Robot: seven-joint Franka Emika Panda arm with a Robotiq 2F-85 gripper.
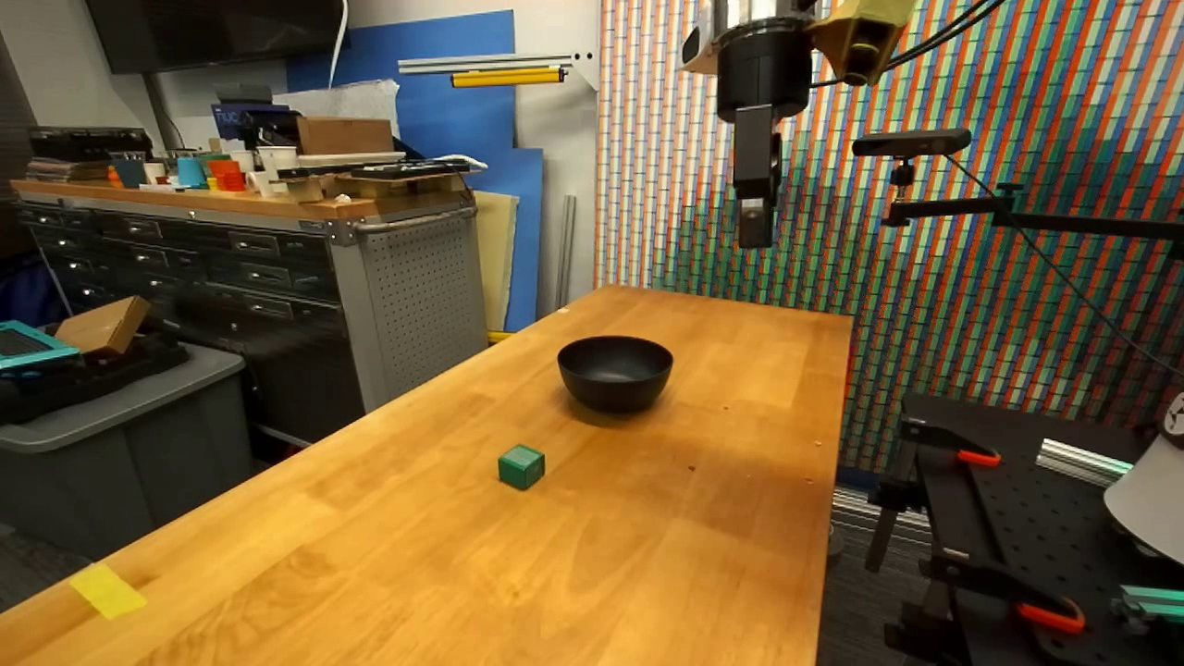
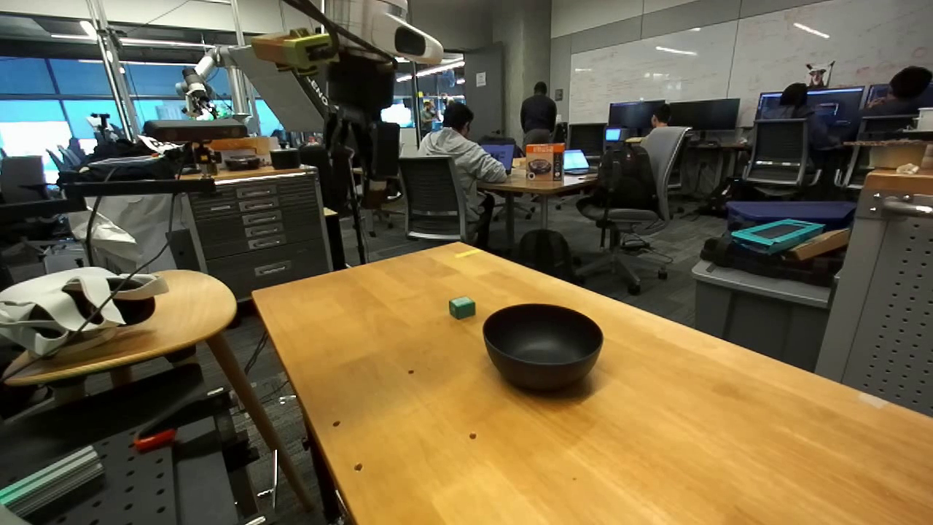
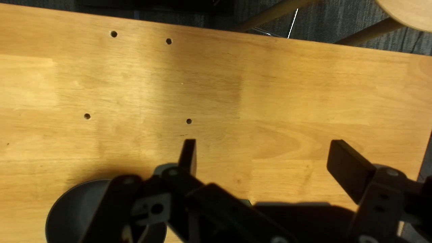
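A small green cube point(image 1: 522, 467) sits alone on the wooden table point(image 1: 666, 555), nearer the front in exterior view 1 than the black bowl point(image 1: 616, 374). Exterior view 2 shows the same cube point(image 2: 461, 307) and an upright bowl point(image 2: 542, 346), apart from each other. High above the tabletop hangs my gripper point(image 1: 756, 228). From the wrist, my gripper is open, its two fingers wide apart with only bare wood visible between their tips. The bowl point(image 3: 77, 210) shows partly behind the gripper body at lower left; the cube is almost wholly hidden behind it at bottom centre.
Yellow tape point(image 1: 107, 590) marks one table corner. Beside the table stand a round stool point(image 2: 188, 315) and a grey bin point(image 1: 122, 433). A camera on an arm point(image 1: 912, 142) reaches in beyond the table's edge. Most of the tabletop is clear.
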